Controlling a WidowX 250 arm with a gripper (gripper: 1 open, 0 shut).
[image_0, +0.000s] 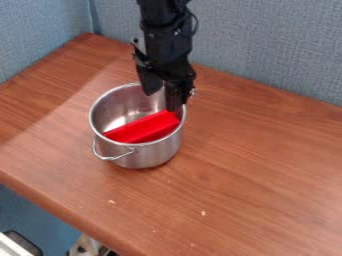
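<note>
A steel pot (115, 145) with a wire handle stands on the left half of the wooden table. Inside lies a long red object (140, 128). My black gripper (166, 92) is over the pot's back right part, open, its fingertips at or just above the rim; whether they touch anything is unclear.
The table is clear to the right and at the back left of the pot. Grey padded walls (267, 50) stand behind. The table's front left edge drops to a blue floor (27, 215).
</note>
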